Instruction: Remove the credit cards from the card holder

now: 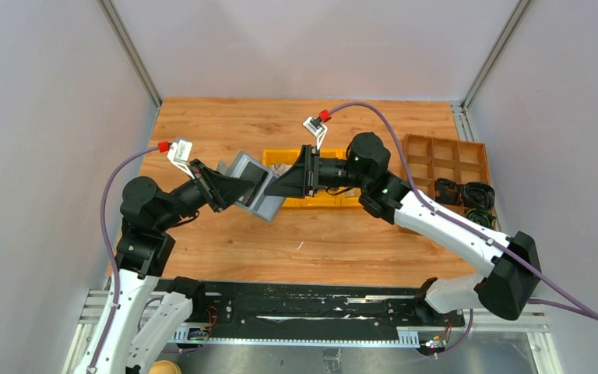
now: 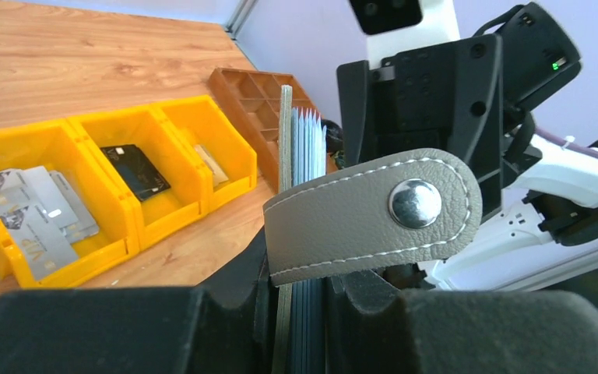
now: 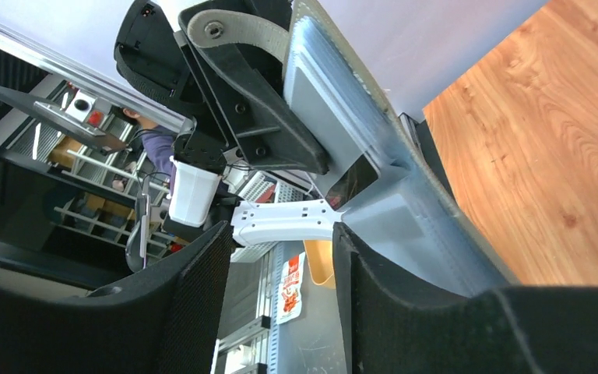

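The card holder (image 1: 269, 204), grey with clear plastic sleeves and a snap strap (image 2: 342, 210), is raised above the table, my left gripper (image 1: 245, 184) shut on it. Its sleeves (image 3: 405, 218) fill much of the right wrist view, some showing cards inside. My right gripper (image 1: 280, 185) is at the holder's right side, its fingertips part open close to the sleeves; no held thing shows between them.
A yellow three-bin tray (image 2: 117, 250) behind the holder contains several cards (image 2: 39, 210) and a dark item. A wooden divided box (image 1: 459, 152) with cables stands at the right. The front table area (image 1: 335, 249) is clear.
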